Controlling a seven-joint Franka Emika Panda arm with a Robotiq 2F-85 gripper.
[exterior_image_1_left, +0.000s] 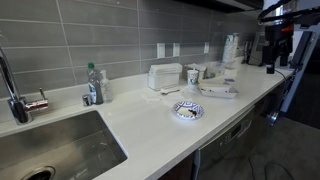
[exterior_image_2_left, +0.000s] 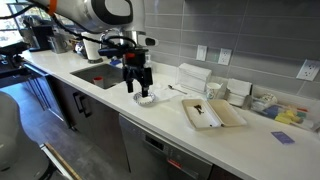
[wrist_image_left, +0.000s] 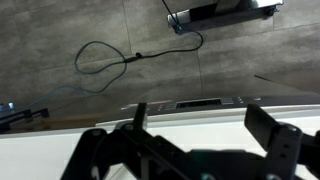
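Note:
My gripper (exterior_image_2_left: 139, 86) hangs open above the front of the counter, with nothing between its fingers. In the wrist view the spread gripper looks down on the counter's white edge and the grey floor. A round blue-and-white patterned plate (exterior_image_1_left: 187, 110) lies on the white counter (exterior_image_1_left: 146, 126), with something dark on it. From the second exterior view, the plate (exterior_image_2_left: 146, 99) appears just beyond the gripper and lower down. A shallow tray (exterior_image_2_left: 204, 114) with small items in it rests to the right of the plate.
A white box (exterior_image_1_left: 165, 77), a paper cup (exterior_image_1_left: 193, 76) and containers (exterior_image_2_left: 238, 93) stand near the tiled wall. A bottle (exterior_image_1_left: 95, 84) is beside the steel sink (exterior_image_1_left: 60, 150). On the floor, a teal cable (wrist_image_left: 92, 69) loops. The counter's right part holds containers, small colourful items and a purple card.

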